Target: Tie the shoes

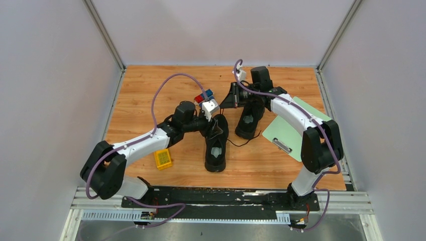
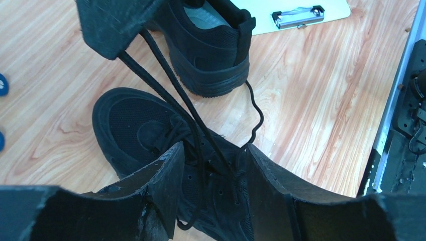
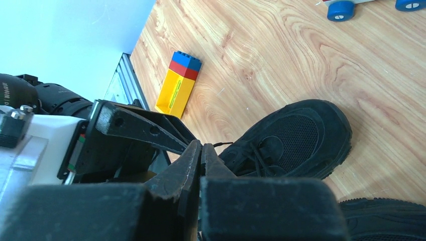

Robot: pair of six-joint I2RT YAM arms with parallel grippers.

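Observation:
A black shoe (image 1: 215,155) lies mid-table; a second (image 1: 246,128) is to its right, farther back. My left gripper is open just over the first shoe's lacing (image 2: 166,130), lace strands between and behind its fingers. My right gripper (image 1: 223,105) is shut above that shoe's toe end; two lace strands (image 2: 168,95) rise taut from the shoe to its tips, seen in the left wrist view. Another lace (image 1: 241,144) trails on the wood between the shoes.
A yellow box (image 1: 163,158) lies front left, red and blue toy pieces (image 1: 200,98) behind the left gripper. A green clipboard (image 1: 289,130) lies at the right. The table's front middle-right is clear.

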